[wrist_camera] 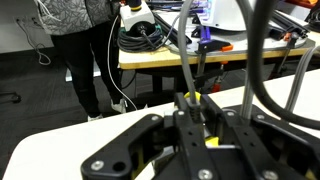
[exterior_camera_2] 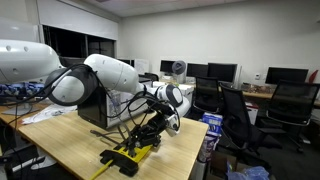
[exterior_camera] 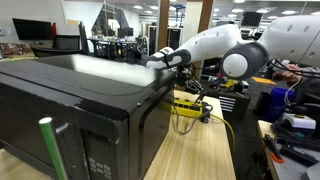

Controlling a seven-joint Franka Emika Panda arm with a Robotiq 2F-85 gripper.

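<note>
My gripper is low over the table, its black fingers close together and shut; what lies between them cannot be made out. A yellow and black object [exterior_camera: 193, 108] lies on the wooden table under the end of the arm. In exterior view 2 the same yellow object [exterior_camera_2: 135, 160] sits in front of the gripper, with black parts around it. Only yellow patches of it show behind the fingers in the wrist view. A grey cable-like strip [wrist_camera: 188, 60] runs down in front of the wrist camera towards the fingers.
A large black box-shaped appliance [exterior_camera: 105, 108] stands on the table, close beside the arm. A yellow cable [exterior_camera: 229, 130] trails near the table's edge. Bare wood [exterior_camera: 198, 150] shows in front. Beyond lies a workbench [wrist_camera: 170, 58] with tools and cables; office chairs [exterior_camera_2: 240, 115] stand behind the table.
</note>
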